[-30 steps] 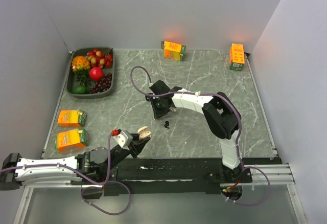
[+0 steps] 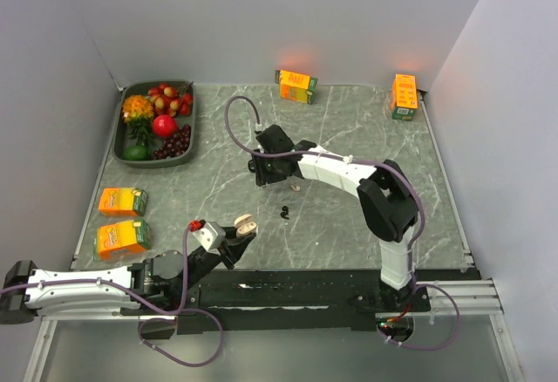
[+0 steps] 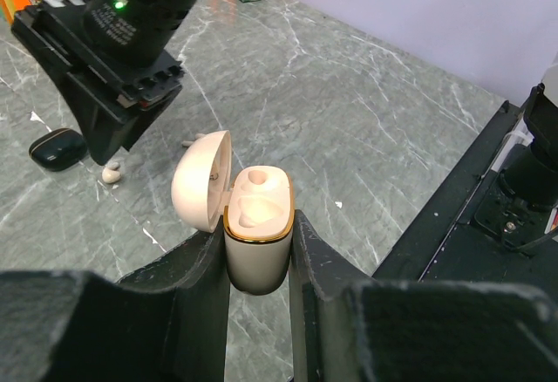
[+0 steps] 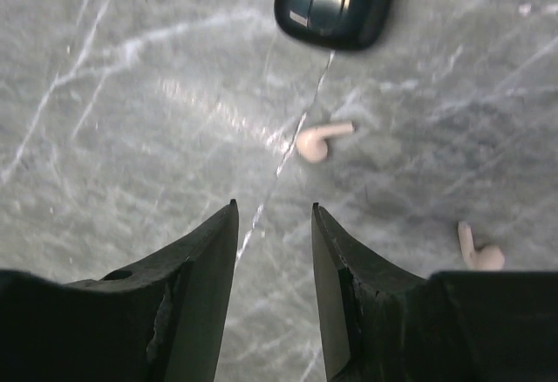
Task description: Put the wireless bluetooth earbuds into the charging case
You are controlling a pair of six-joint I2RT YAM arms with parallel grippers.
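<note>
My left gripper (image 2: 237, 244) is shut on an open white charging case (image 3: 258, 234), its lid raised and two empty slots showing in the left wrist view. My right gripper hangs open over the table, just short of a white earbud (image 4: 312, 146); a second white earbud (image 4: 486, 256) lies lower right of it. A closed black case (image 4: 334, 7) sits beyond them. Small black earbuds (image 2: 284, 212) lie nearer the front in the top view.
A fruit tray (image 2: 124, 155) stands at the back left, with yellow boxes (image 2: 122, 239) along the left side and at the back. The right part of the marble table is clear.
The right arm has shifted over the past second, its gripper now slightly left and higher in the top view. The left arm and its case have not moved.
</note>
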